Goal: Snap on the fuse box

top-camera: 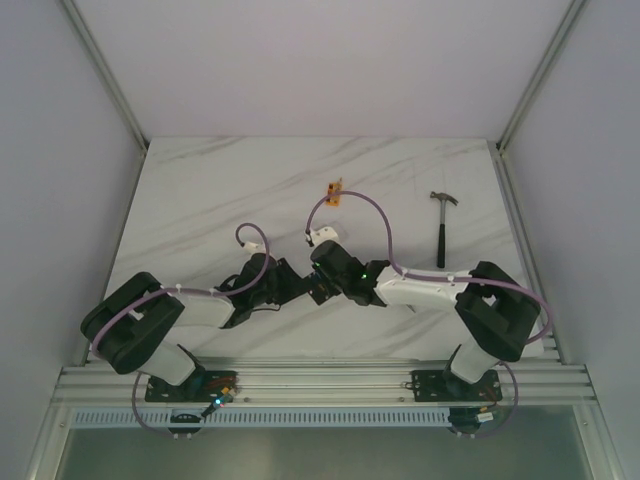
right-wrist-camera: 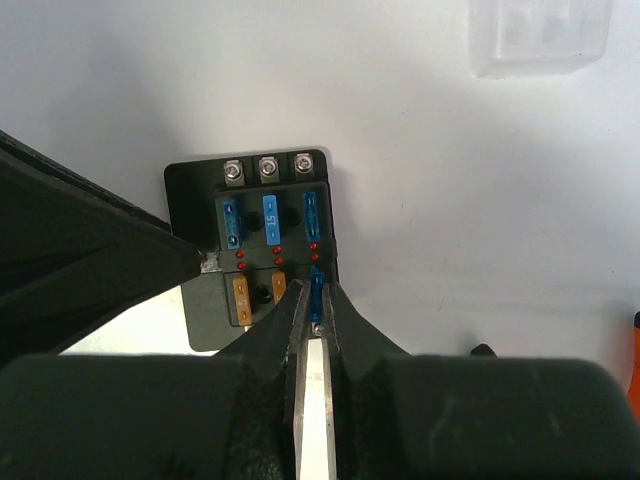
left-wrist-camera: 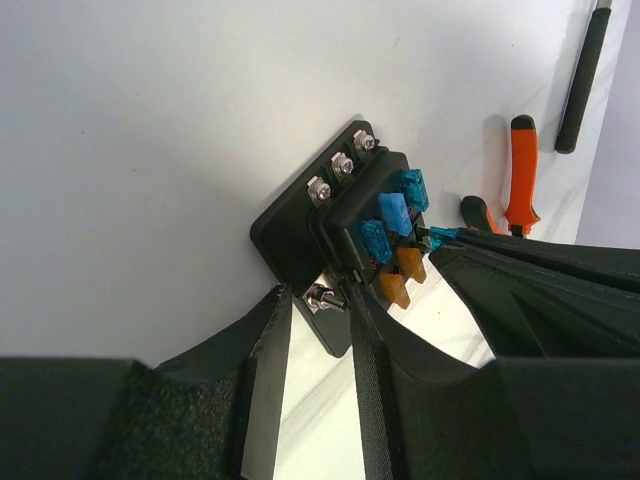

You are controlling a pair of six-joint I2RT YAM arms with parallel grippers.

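The black fuse box (right-wrist-camera: 200, 320) lies on the marble table, with blue and orange fuses in its slots and screw terminals along one edge. In the right wrist view my right gripper is shut on a blue fuse (right-wrist-camera: 316, 288) at the box's lower right position. My left gripper is at the box's side, fingertips by a metal terminal at its near edge; they look slightly apart. The left finger also reaches into the right wrist view from the left.
A hammer (top-camera: 441, 230) lies at the right, orange tools (left-wrist-camera: 522, 175) beside the box, a yellow item (top-camera: 334, 194) at the back, and a clear plastic container (right-wrist-camera: 535, 30) near the box. The back left of the table is clear.
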